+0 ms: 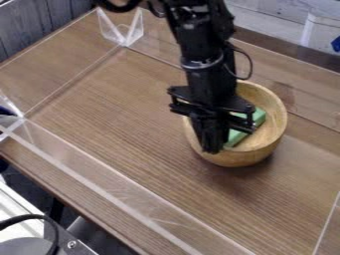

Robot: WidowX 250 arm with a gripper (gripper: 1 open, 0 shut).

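The black gripper reaches down from the top over a wooden bowl, its fingers low at the bowl's left side. It covers much of the bowl. A green block lies inside the bowl, partly hidden behind the gripper. The fingertips look close together; whether they touch the block cannot be told.
The wooden table is clear on the left and at the front right. A clear plastic object is at the back left, and dark cables lie at the bottom left corner.
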